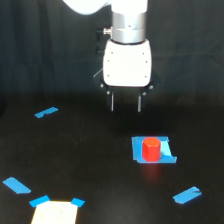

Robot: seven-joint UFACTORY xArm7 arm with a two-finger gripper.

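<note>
A small red block (151, 149) stands upright on a light blue patch (168, 157) bordered with blue tape, right of the middle of the dark table. Above and behind it, slightly to the left, hangs my gripper (126, 107). Its two thin dark fingers (112, 101) are spread apart and the space between them is empty. The red block is clear of the fingers.
A pale cream object (54, 213) with blue tape at its corners lies at the front left edge. Blue tape strips mark the table at the far left (46, 112), the near left (16, 186) and the near right (187, 195). The table's middle is bare.
</note>
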